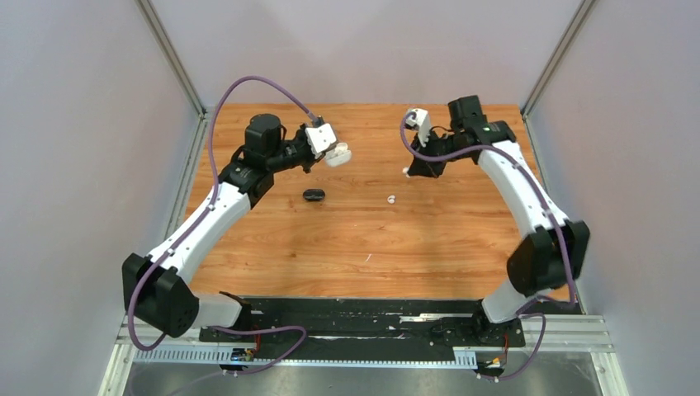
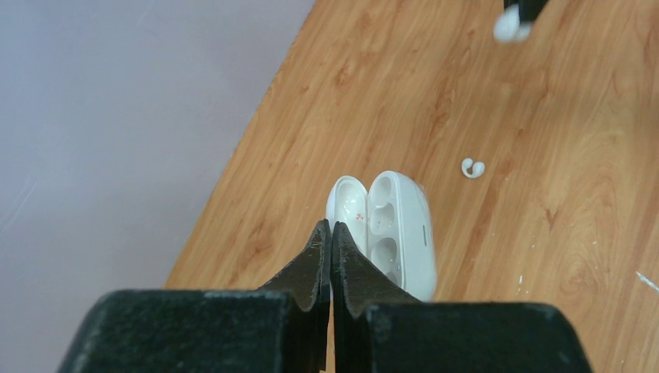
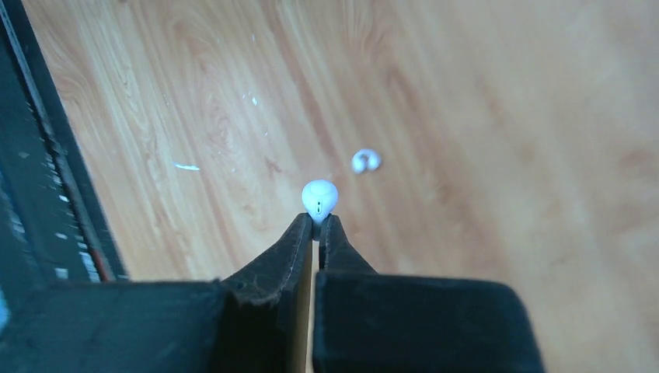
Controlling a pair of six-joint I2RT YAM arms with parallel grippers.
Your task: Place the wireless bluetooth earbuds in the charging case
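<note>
The white charging case [image 2: 420, 241] is held off the table with its lid raised, and its hollows look empty in the left wrist view. My left gripper is shut on the case near the lid [image 2: 350, 206]; exactly where its tips grip is hidden. At the tips of my right gripper, which is shut on it, sits a white earbud [image 3: 319, 196], its rounded head pointing away from the fingers. This earbud hangs above the table, right of the case in the top view. A second white earbud [image 1: 391, 199] lies on the wood between the two arms.
A small black object [image 1: 314, 195] rests on the table below the left gripper in the top view. A thin white scrap [image 1: 368, 257] lies near the front. Much of the wooden table [image 1: 462, 247] is bare.
</note>
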